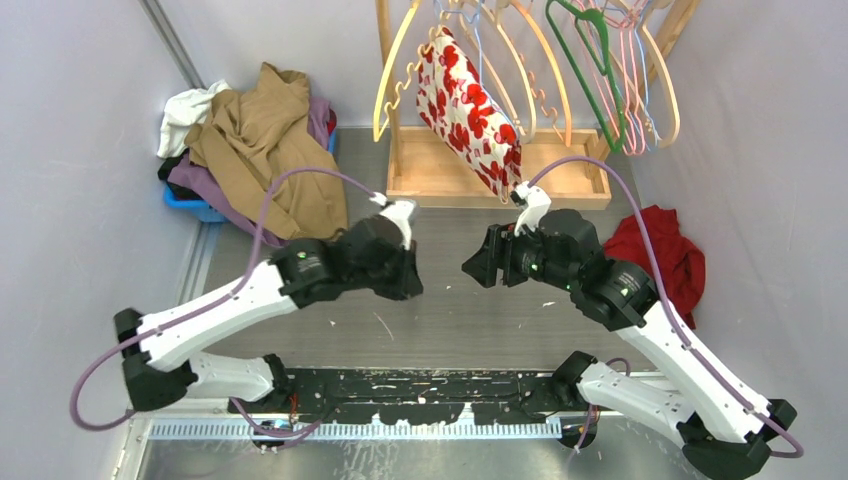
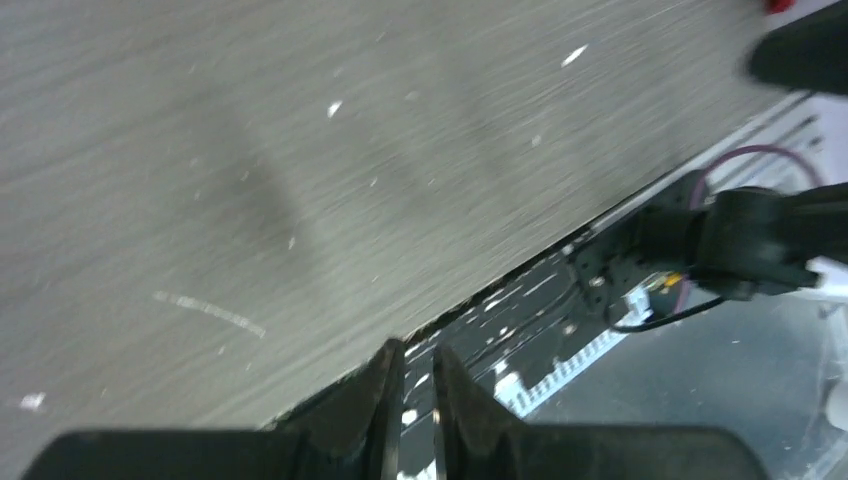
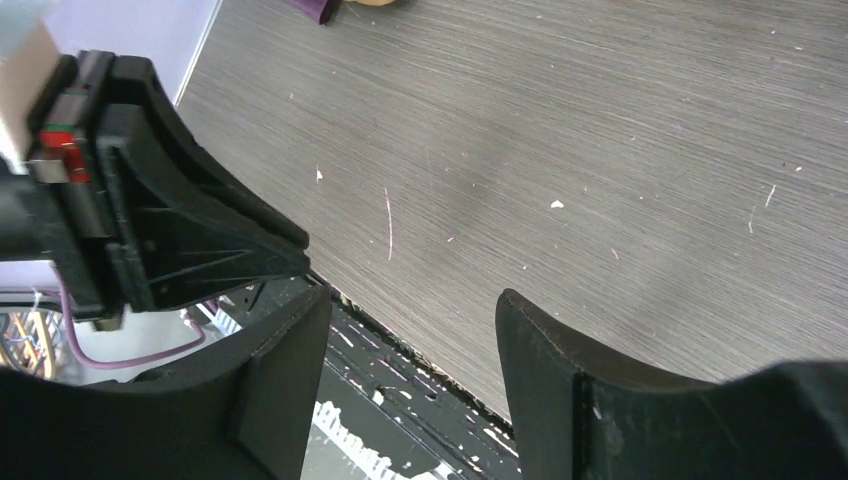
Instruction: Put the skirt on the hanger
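A white skirt with red flowers [image 1: 462, 105] hangs among the hangers on the wooden rack. My left gripper [image 1: 408, 285] is over the middle of the floor, its fingertips close together; whether anything is between them is unclear. My right gripper [image 1: 480, 270] faces it from the right, fingers apart with nothing between them. A brown cloth [image 1: 265, 170] lies spread over the blue basket [image 1: 185, 200], with purple and white garments under and beside it.
Several hangers [image 1: 580, 50] hang on the rack, whose wooden tray [image 1: 555, 200] stands at the back. A red cloth [image 1: 660, 260] lies at the right wall. The central floor [image 1: 400, 330] is clear.
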